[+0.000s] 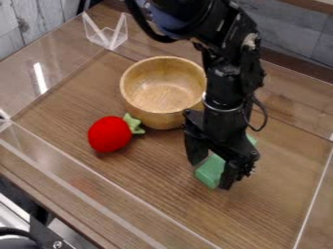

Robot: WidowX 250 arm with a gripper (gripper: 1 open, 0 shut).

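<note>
The black robot gripper (213, 154) reaches down from the top centre onto a green object (217, 173) on the wooden table (92, 195). Its fingers straddle or cover the middle of the object, which is partly hidden behind them. Whether they grip it cannot be told.
A tan bowl (134, 86) stands behind and left of the gripper. A red tomato-like item (109, 136) with green leaves lies to the left. The table's front and right are clear. Dark cables show at the bottom left corner.
</note>
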